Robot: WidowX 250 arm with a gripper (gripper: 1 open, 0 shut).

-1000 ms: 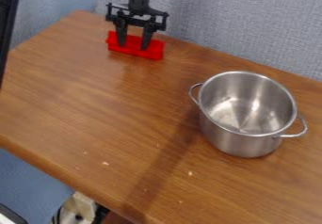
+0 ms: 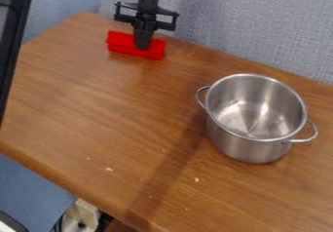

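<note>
My black gripper [image 2: 143, 39] is at the back left of the wooden table, lowered onto a red rectangular block [image 2: 121, 42] near the wall. Its fingers reach down over the middle of the block; whether they are closed on it is hard to tell at this size.
A steel pot [image 2: 256, 119] with two side handles stands on the right half of the table. The middle and front left are bare wood. A speckled grey wall runs along the back, and the table's left edge borders a blue-grey surface.
The gripper has shifted slightly and its fingers look closer together over the block. The red block sits a little further left.
</note>
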